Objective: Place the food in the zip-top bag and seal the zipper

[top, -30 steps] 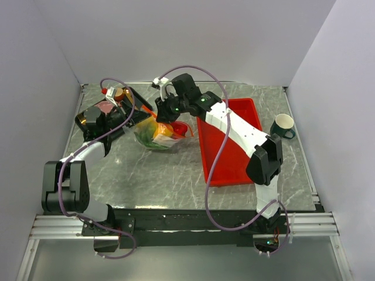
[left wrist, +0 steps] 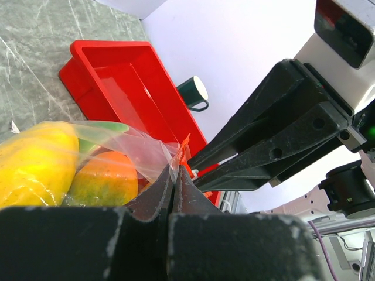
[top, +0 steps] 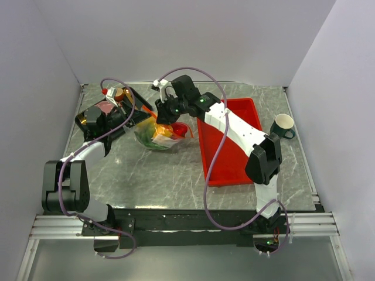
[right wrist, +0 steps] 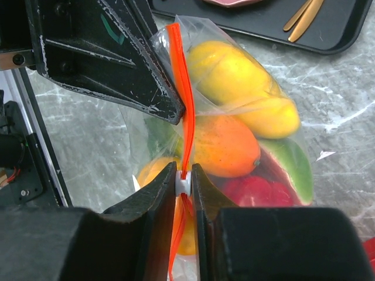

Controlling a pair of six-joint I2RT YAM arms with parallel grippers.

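The clear zip bag [top: 153, 138] holds yellow and orange fruit, a watermelon slice [right wrist: 293, 164] and red food. Its orange zipper strip [right wrist: 181, 76] runs along the top. My left gripper is shut on the bag's top edge at one end of the zipper. My right gripper straddles the white slider [right wrist: 183, 190] on the zipper, its fingers close about it; the left gripper sits just above it along the strip in the right wrist view.
A red bin [top: 228, 170] fills the right of the counter, a green mug [top: 282, 125] beside it. A dark tray with gold-coloured utensils lies at the back left. The counter's front middle is clear.
Very little differs; the right arm has shifted very slightly, and the left arm looks still.
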